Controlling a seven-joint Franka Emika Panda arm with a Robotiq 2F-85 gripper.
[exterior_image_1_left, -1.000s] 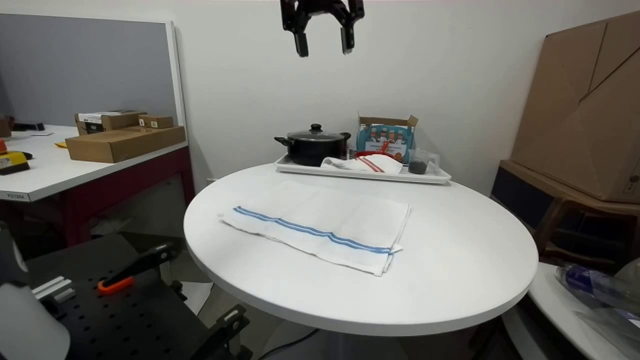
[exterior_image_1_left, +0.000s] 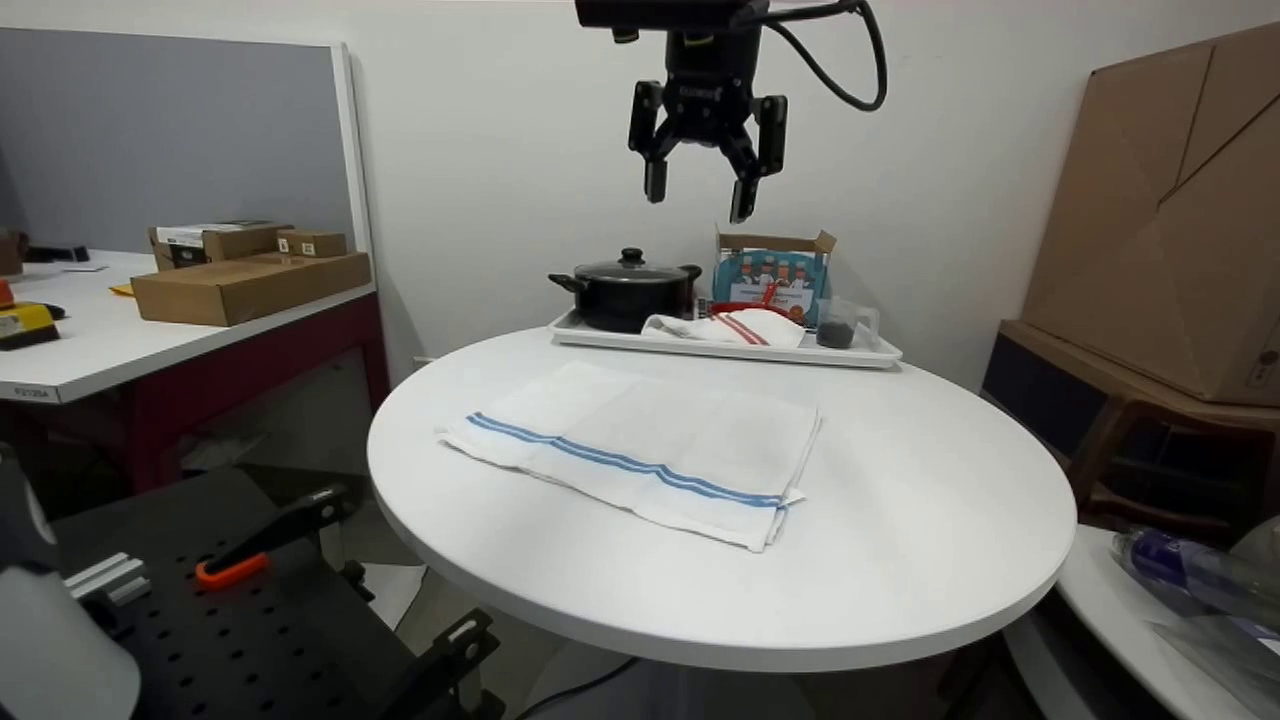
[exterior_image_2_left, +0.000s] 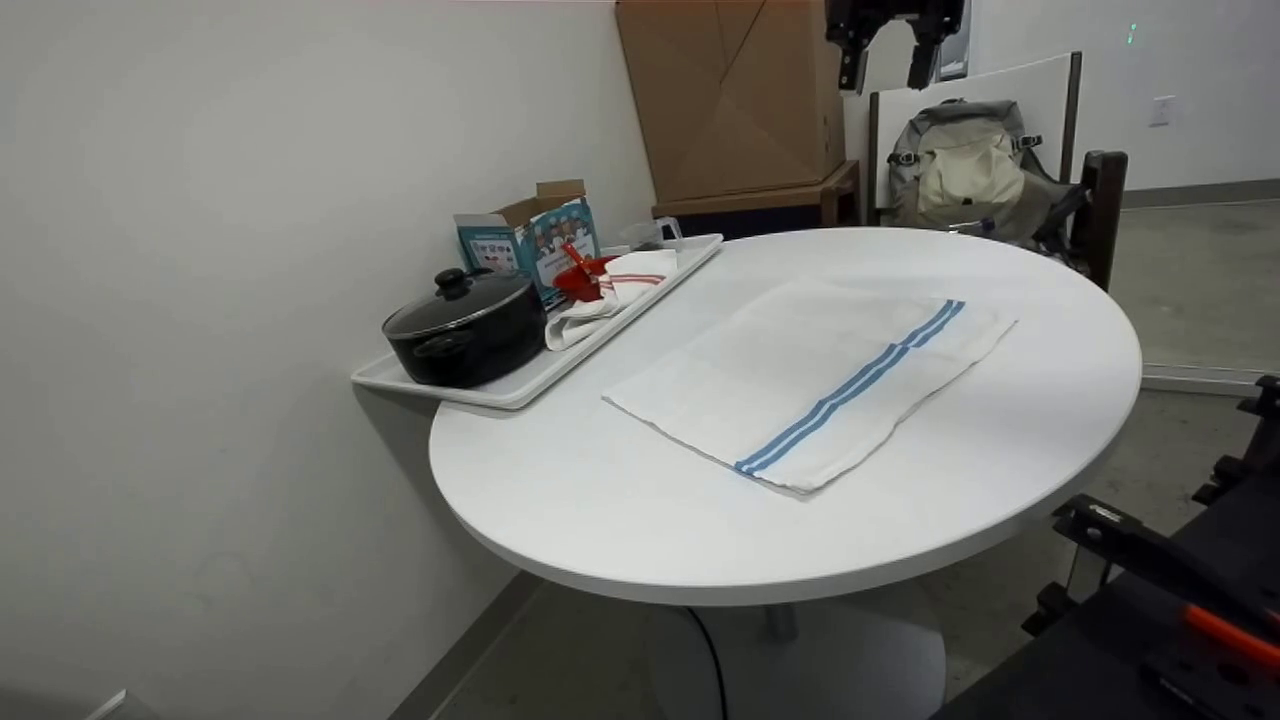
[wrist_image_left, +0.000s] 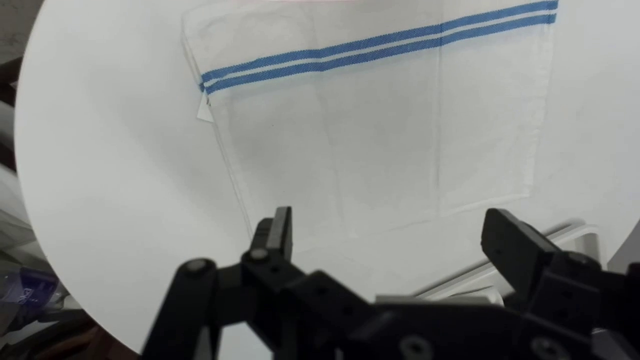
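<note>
A white towel (exterior_image_1_left: 648, 438) with two blue stripes lies flat and folded on the round white table (exterior_image_1_left: 936, 528). In the wrist view the towel (wrist_image_left: 384, 138) fills the middle, its stripes towards the top and a small white tag at one edge. High above the table hangs my gripper (exterior_image_1_left: 698, 198), its fingers spread wide with nothing between them. The same gripper (exterior_image_2_left: 888, 78) shows at the top edge of exterior view 2, well clear of the towel.
A white tray (exterior_image_1_left: 864, 356) at the table's wall side holds a black lidded pot (exterior_image_1_left: 630, 294), a red-striped cloth (exterior_image_1_left: 738, 328), a red item, a blue box (exterior_image_1_left: 774, 274) and a clear cup (exterior_image_1_left: 840, 326). The table's right side is bare.
My gripper has come down and a little to the right in exterior view 1, still open. The towel and the tray's contents lie unchanged.
</note>
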